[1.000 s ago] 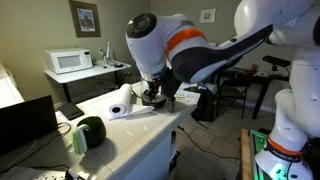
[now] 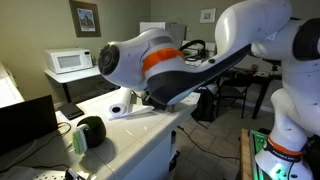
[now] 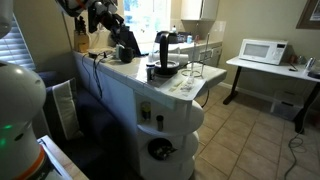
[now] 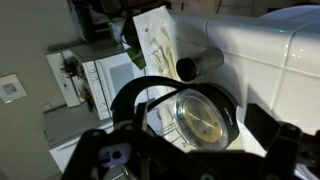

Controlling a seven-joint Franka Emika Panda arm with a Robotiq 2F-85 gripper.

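In the wrist view my gripper stands open, its dark fingers (image 4: 121, 148) spread apart. A round black vessel (image 4: 232, 125) with a pale, glassy centre appears between and beyond them; whether it touches a finger cannot be told. A black curved band (image 4: 128, 96) rises beside it. Just past the vessel, a dark cylinder (image 4: 201, 66) rests by the white tiled counter edge (image 4: 255, 42). My arm blocks much of the counter in exterior view 1, and the fingertips are hard to make out there.
A white roll (image 2: 120, 103) and a dark green pot (image 2: 92, 130) share the counter (image 2: 125, 135) in exterior view 1. A black monitor (image 2: 28, 122) is at the left. The microwave (image 2: 68, 60) stands on a separate table. Open floor lies right of the counter.
In exterior view 1 my arm has moved left and lower, covering more of the counter. The black items behind it are now mostly hidden. The roll and pot have stayed put.
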